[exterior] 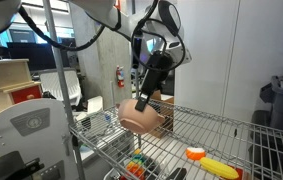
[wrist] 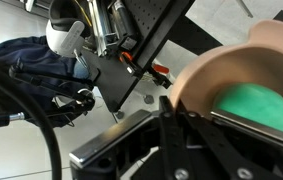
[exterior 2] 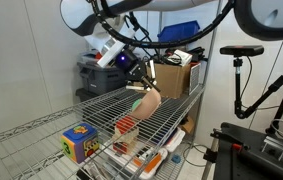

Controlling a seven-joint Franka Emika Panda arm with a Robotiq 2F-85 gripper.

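A pinkish-tan bowl (exterior: 139, 118) hangs strongly tilted above the wire rack. My gripper (exterior: 141, 99) is shut on its rim. In exterior view 2 the same bowl (exterior 2: 151, 104) is held over the rack's middle. A round green thing (wrist: 253, 107) lies inside the bowl in the wrist view, where the bowl's rim (wrist: 179, 96) runs between the dark fingers. Part of the bowl is cut off by the right edge there.
On the wire rack (exterior: 209, 124) lie a long yellow thing (exterior: 219, 168) and an orange piece (exterior: 195, 153). A colourful box (exterior 2: 79, 142) stands on the rack. Dark bins (exterior 2: 101, 79) are behind. Beyond the near edge, tools lie lower down.
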